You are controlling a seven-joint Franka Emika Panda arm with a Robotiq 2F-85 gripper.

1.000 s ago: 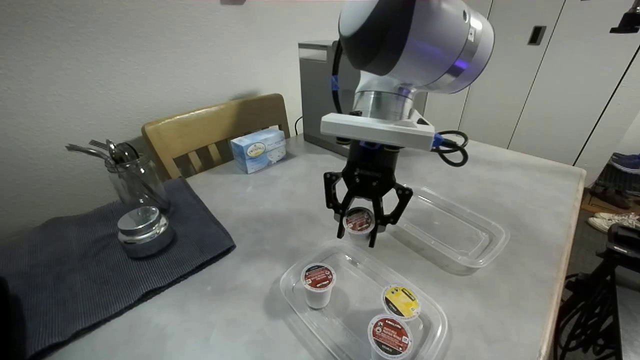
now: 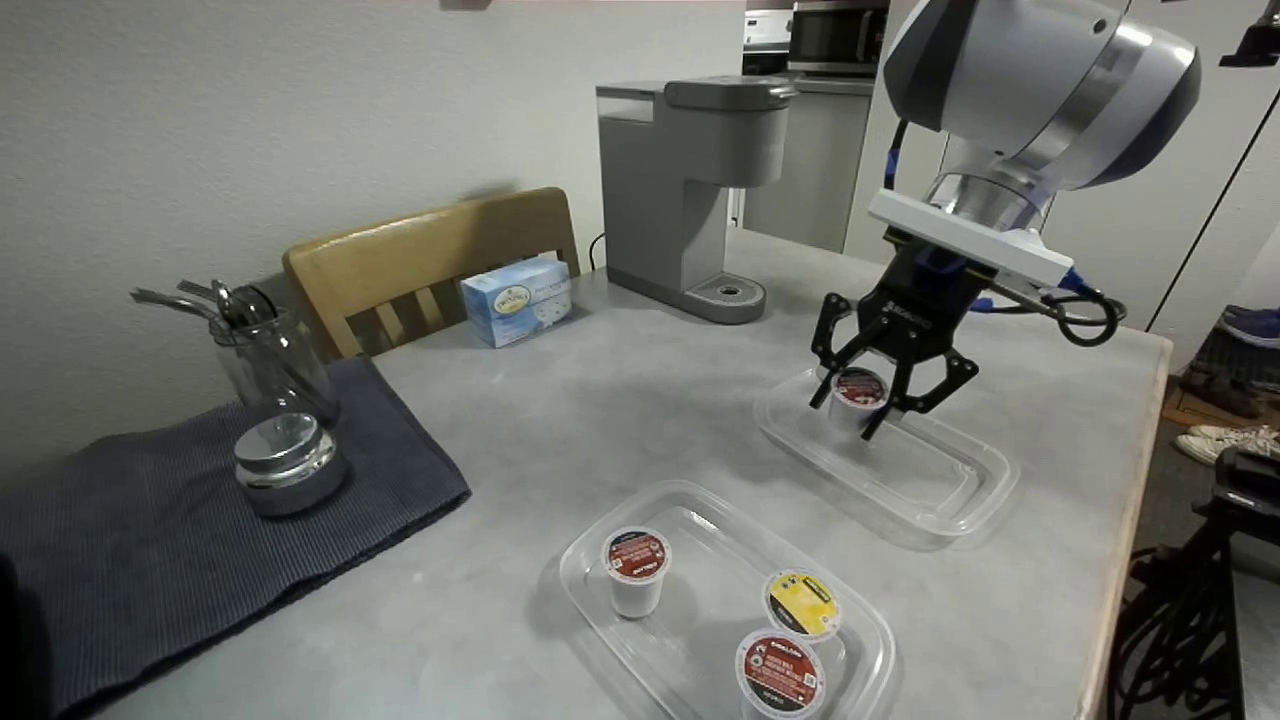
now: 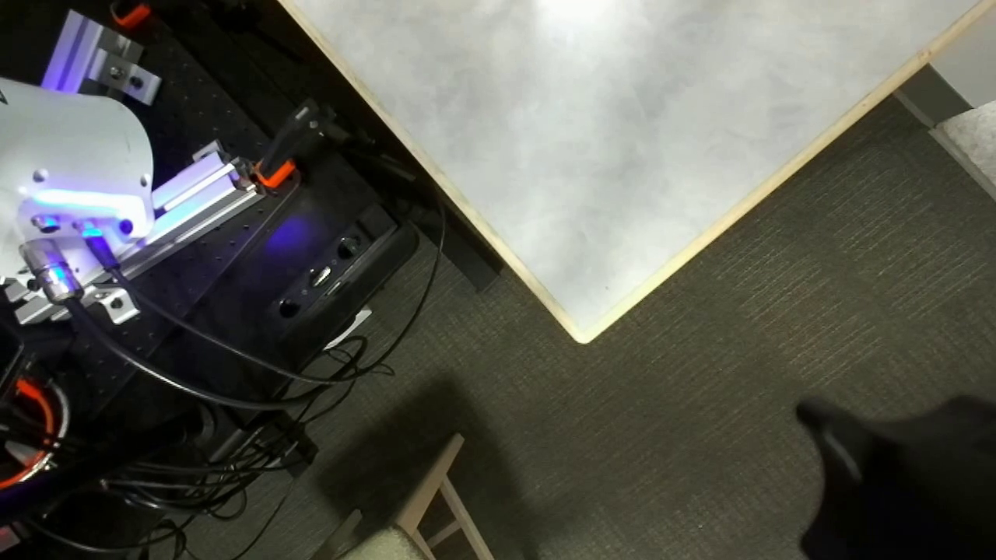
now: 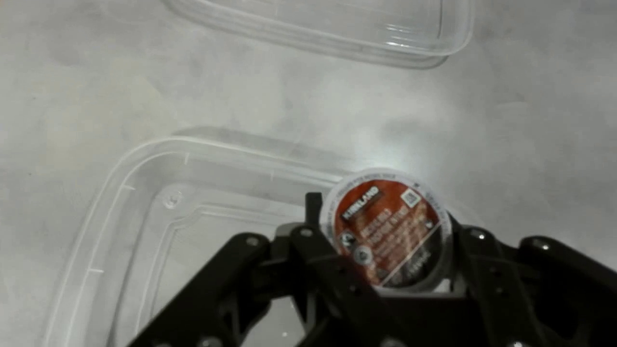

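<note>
A coffee pod with a red lid [image 4: 384, 231] is held between the black fingers of my gripper [image 2: 849, 418], which is shut on it. In exterior view 1 the pod [image 2: 859, 390] is over the left end of the farther clear tray [image 2: 978, 510]; whether it touches the tray floor I cannot tell. The nearer clear tray [image 2: 708, 504] holds a red-lidded pod [image 2: 636, 564] at its left, and a yellow-lidded pod [image 2: 803, 604] beside another red-lidded pod [image 2: 781, 674] toward the front. Apart from the pod in my gripper, the farther tray looks empty.
A grey coffee maker [image 2: 654, 180] stands behind, with a blue tea box [image 2: 518, 300] to its left. On the dark mat [image 2: 156, 516] are a jar of spoons [image 2: 274, 360] and a silver-lidded jar [image 2: 288, 462]. Exterior view 2 shows a bare table corner [image 3: 579, 187].
My gripper has travelled right and back with the red-lidded pod, from above the table near the closer tray to over the farther tray. The arm now looks tilted.
</note>
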